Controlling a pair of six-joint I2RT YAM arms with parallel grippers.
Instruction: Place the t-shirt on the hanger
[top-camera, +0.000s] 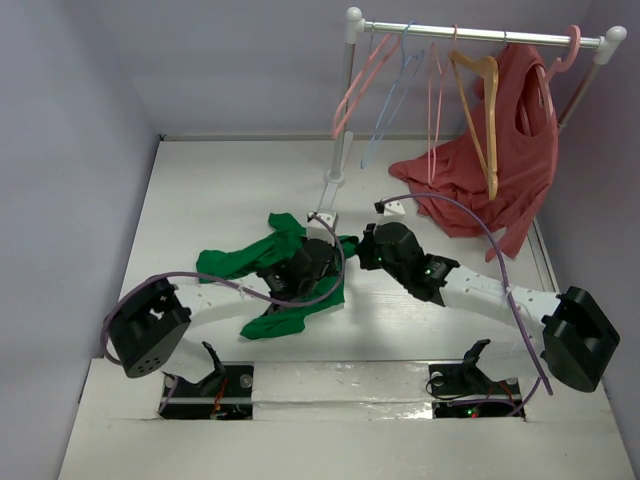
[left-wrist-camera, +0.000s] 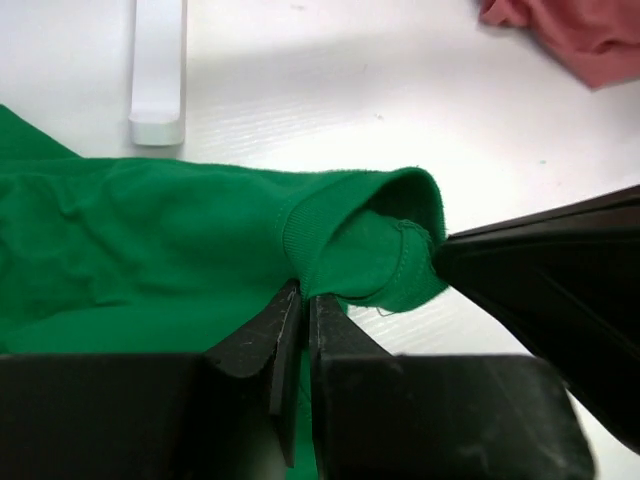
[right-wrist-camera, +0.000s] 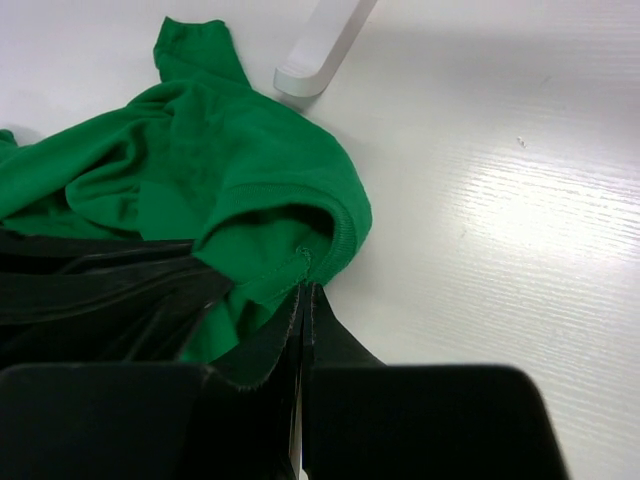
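Observation:
A green T-shirt (top-camera: 230, 262) lies crumpled on the table under my left arm. My left gripper is shut at a raised, looped hem near the shirt's collar; whether cloth is between its tips is hard to see. My right gripper is shut at the other side of that same looped fold, close beside my left gripper; I cannot tell if its tips pinch any cloth. Several hangers hang from the rail above, among them a wooden hanger (top-camera: 488, 120) and pink and blue ones.
The metal rack (top-camera: 480, 35) stands at the back, its white foot (left-wrist-camera: 157, 70) just behind the shirt. A red garment (top-camera: 520, 150) hangs at the right and spreads onto the table. The back left of the table is clear.

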